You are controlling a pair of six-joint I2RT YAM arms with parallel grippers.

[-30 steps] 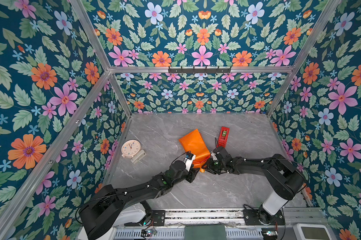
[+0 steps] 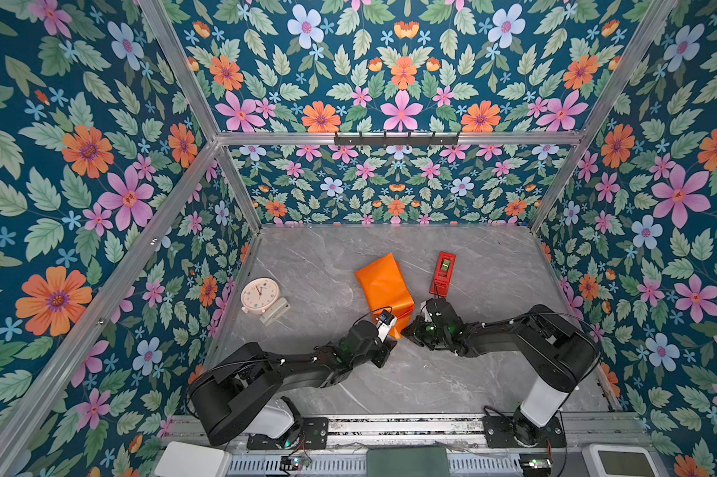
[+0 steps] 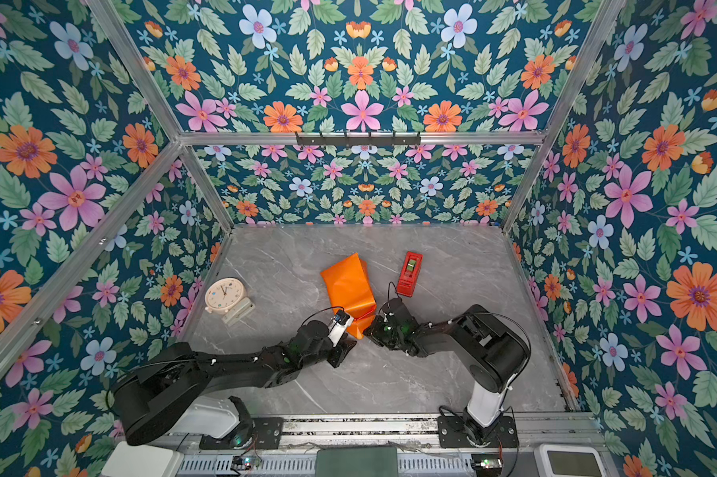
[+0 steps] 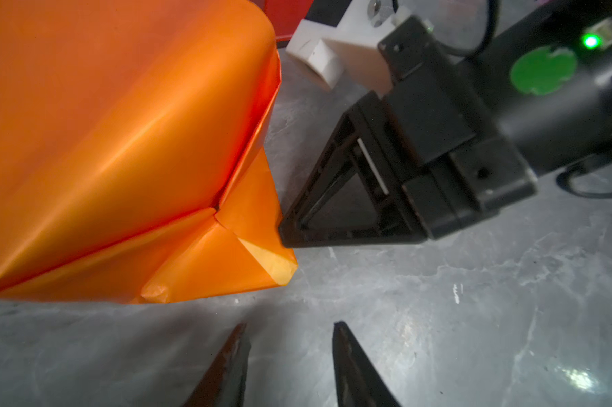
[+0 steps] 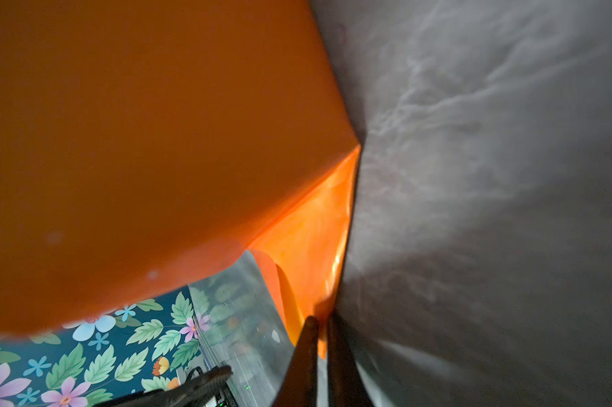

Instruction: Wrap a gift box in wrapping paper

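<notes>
The gift box is wrapped in orange paper [image 2: 384,284] and lies at the middle of the table. Its near end carries a folded, pointed paper flap [image 4: 207,264] with creases running to its tip. In the left wrist view my left gripper is open just short of that flap, with only bare table between its fingers. My right gripper is at the flap's right side. Its fingers are close together, with the narrow end of the orange flap between or just behind their tips; whether they pinch it is unclear.
A red tape dispenser [image 2: 442,274] lies behind the right gripper. A round clock [image 2: 260,295] stands at the left of the table. Grey table surface [image 2: 311,246] is clear at the back and along the front.
My left gripper has drawn slightly toward the front and right, and its arm has swung right. More of the near flap shows. The right gripper has shifted slightly left and forward.
</notes>
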